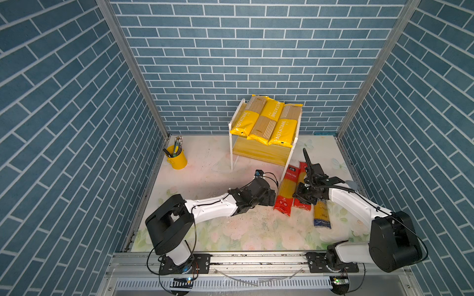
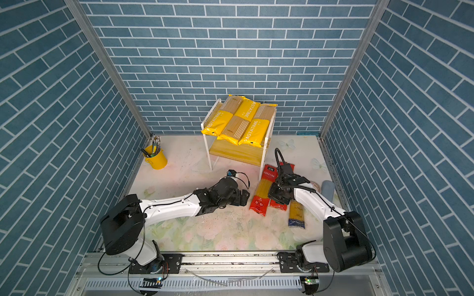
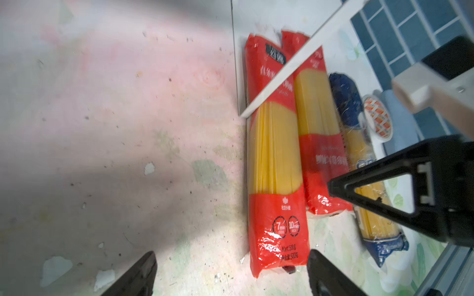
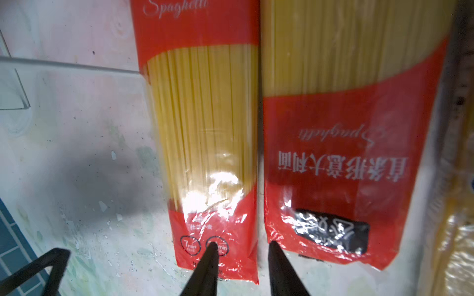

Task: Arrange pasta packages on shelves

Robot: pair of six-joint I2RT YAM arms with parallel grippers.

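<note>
A left red spaghetti pack (image 3: 274, 153) with a clear middle lies flat beside the rack's front right leg. Close along its right side lies a second red pack (image 4: 340, 138). Further right is a blue-ended pasta pack (image 1: 321, 213). Over the second red pack hovers my right gripper, its fingers parted by a small gap above the seam between both red packs, nothing held. To the left of the packs, my left gripper is wide open and empty; its right finger (image 3: 325, 276) is near the left pack's lower end.
On the white rack's top shelf rest several yellow pasta bags (image 1: 266, 120); its wooden lower shelf (image 1: 261, 149) looks empty. A yellow cup (image 1: 177, 158) of utensils stands far left. Free table lies at left and front. The rack leg (image 3: 296, 61) stands close to the packs.
</note>
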